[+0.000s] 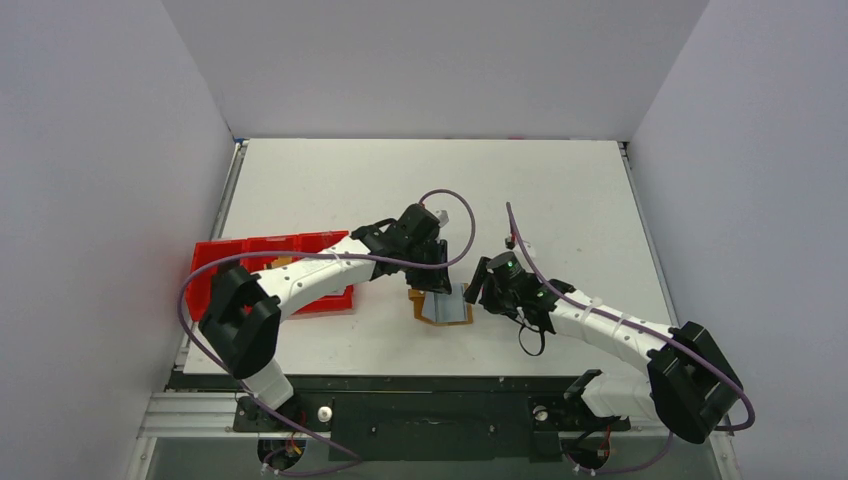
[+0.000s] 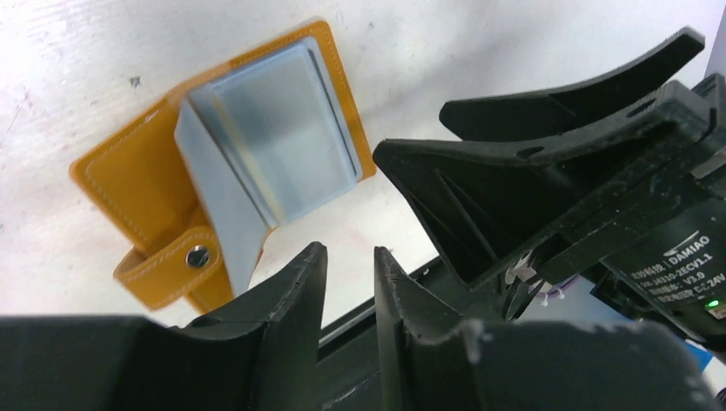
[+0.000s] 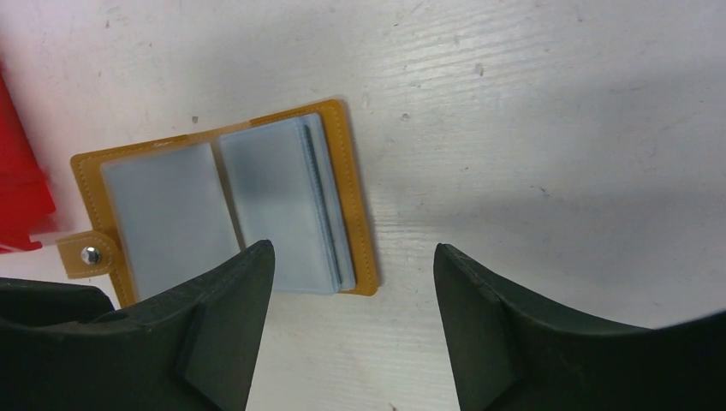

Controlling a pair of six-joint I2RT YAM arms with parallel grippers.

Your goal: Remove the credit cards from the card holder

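The card holder [image 1: 452,304] lies unfolded on the table, its tan cover showing round clear grey sleeves [image 3: 274,197]. One sleeve page [image 2: 224,184] stands half lifted in the left wrist view, beside the strap with its metal snap [image 2: 198,256]. I cannot make out a card in the sleeves. Over the holder is my left gripper, part open with bare table between its fingers. My right gripper, also open with nothing between its fingers, is just right of the holder; its fingers [image 2: 514,154] loom close to the left gripper.
A red tray [image 1: 338,300] with compartments stands on the left, partly covered by the left arm. Both grippers crowd the space over the holder. The back of the table [image 1: 430,165] is clear.
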